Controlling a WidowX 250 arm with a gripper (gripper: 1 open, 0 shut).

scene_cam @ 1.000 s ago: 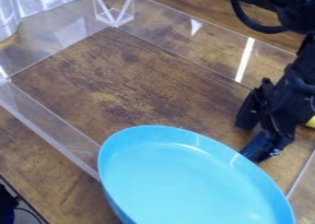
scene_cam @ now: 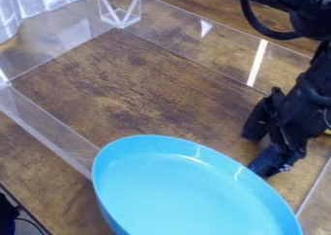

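Note:
The black gripper [scene_cam: 265, 142] is low at the right side of the wooden surface, its fingertips just behind the rim of a large light-blue oval tray [scene_cam: 188, 195] in the foreground. The gripper's body partly hides its fingers; nothing clearly shows held between them. A small yellow item shows behind the arm at the right edge, mostly hidden.
Clear acrylic walls [scene_cam: 39, 118] border the wooden floor [scene_cam: 135, 89], which is bare in the middle and back. A white cloth sits at the top left corner. Black cables lie at the bottom left.
The blue tray has shifted slightly left and down. The gripper has moved slightly, with its lower fingertip a little lower and further left.

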